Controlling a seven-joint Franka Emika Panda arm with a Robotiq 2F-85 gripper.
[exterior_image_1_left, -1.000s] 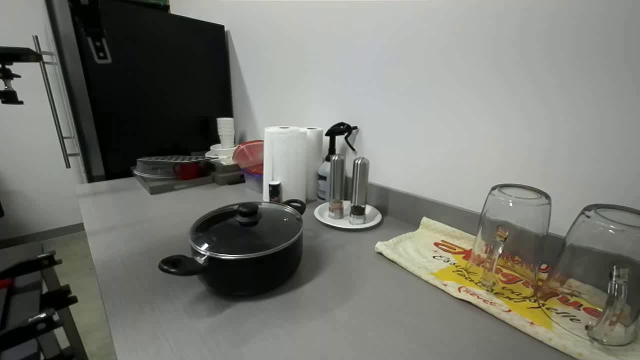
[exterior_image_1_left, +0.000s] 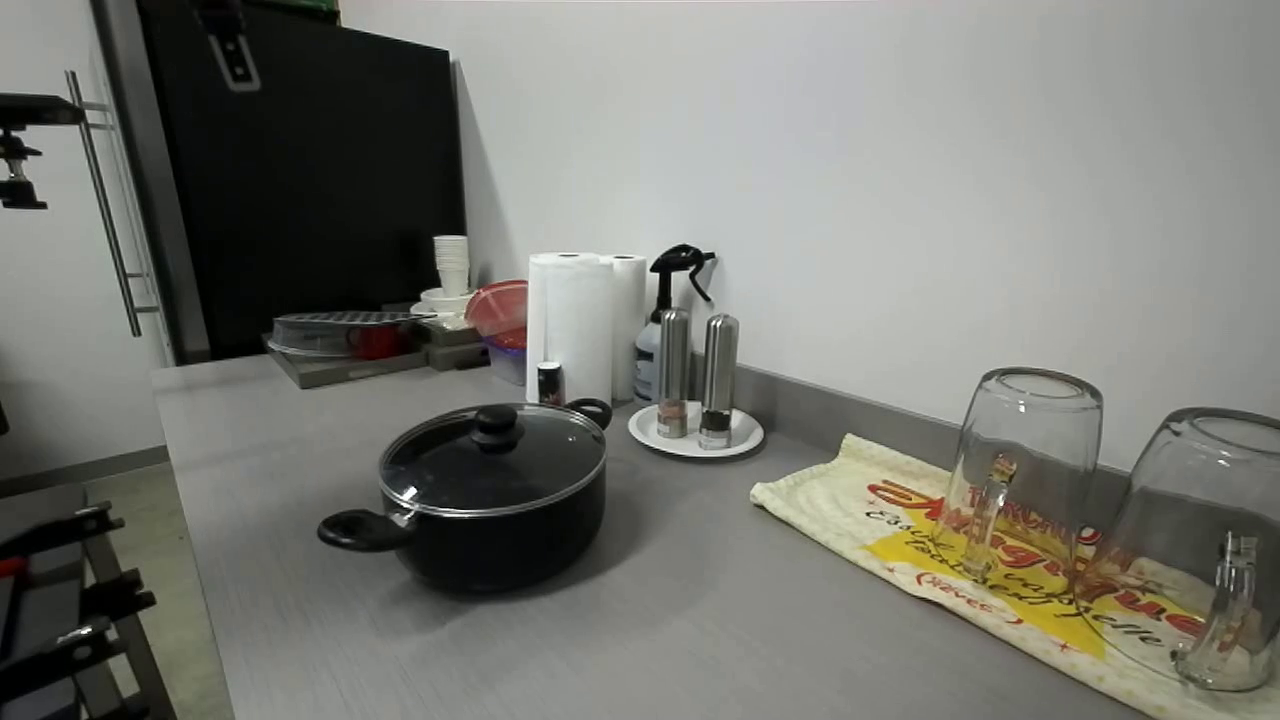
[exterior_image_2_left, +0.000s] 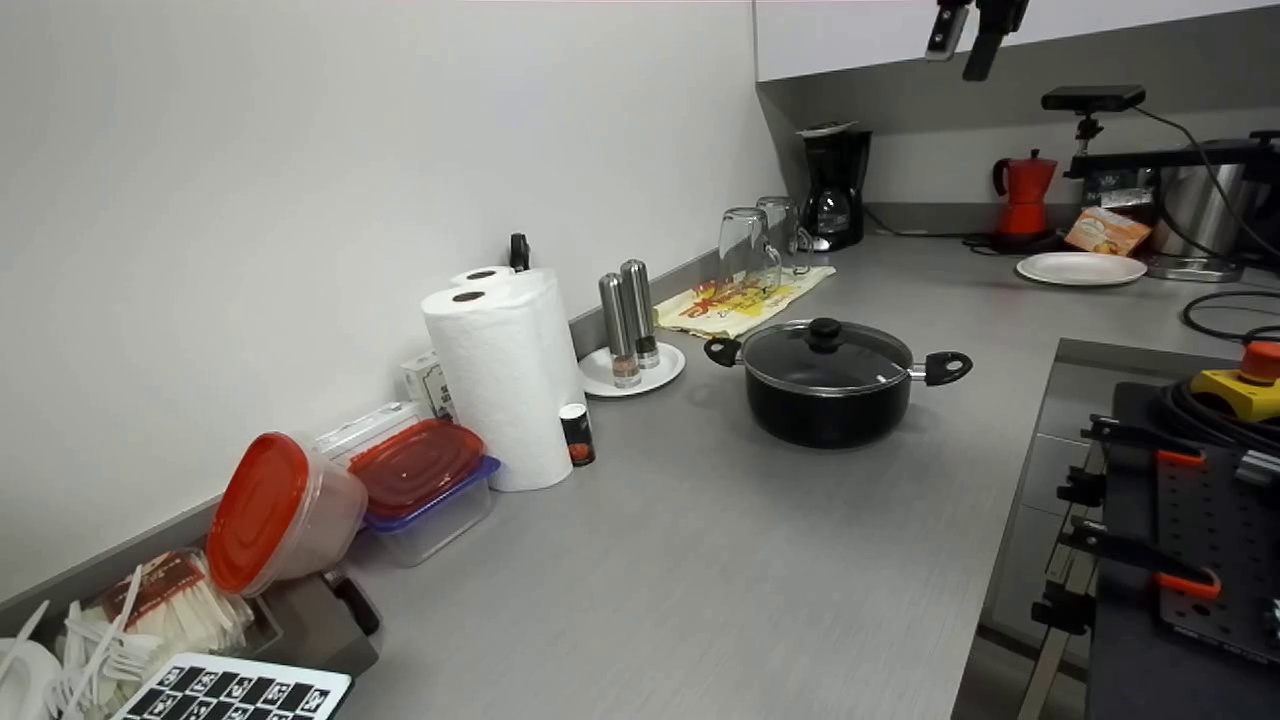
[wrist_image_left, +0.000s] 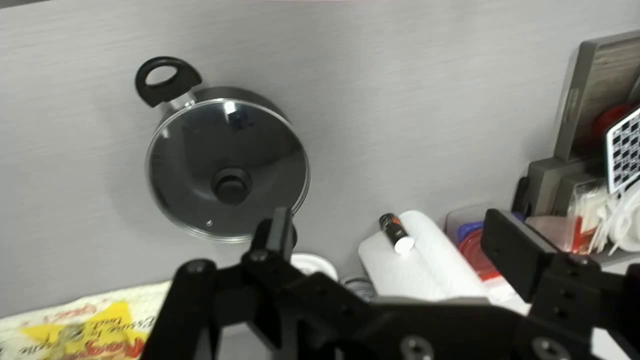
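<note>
A black pot with a glass lid (exterior_image_1_left: 493, 510) stands on the grey counter, its lid seated on the rim and a black knob (wrist_image_left: 231, 186) in the middle. One side handle (exterior_image_1_left: 363, 529) points toward the counter's front edge, the other toward the wall. My gripper is open in the wrist view, its fingers wide apart with nothing between them. High above the counter, the tips of its fingers (exterior_image_2_left: 994, 38) show at the top of exterior view 2. The pot is well below and apart from them.
Behind the pot, a white plate (exterior_image_1_left: 732, 449) carries two metal grinders (exterior_image_1_left: 717, 372). Paper towel rolls (exterior_image_2_left: 504, 372) and a small black shaker (exterior_image_2_left: 577, 434) stand by the wall. Upturned glass mugs (exterior_image_1_left: 1032, 468) rest on a printed cloth (exterior_image_1_left: 828, 504). Bare counter (exterior_image_2_left: 720, 576) lies in front.
In exterior view 1, the visible gripper finger has moved up and slightly right. The pot, its lid and the things on the counter have stayed where they were.
</note>
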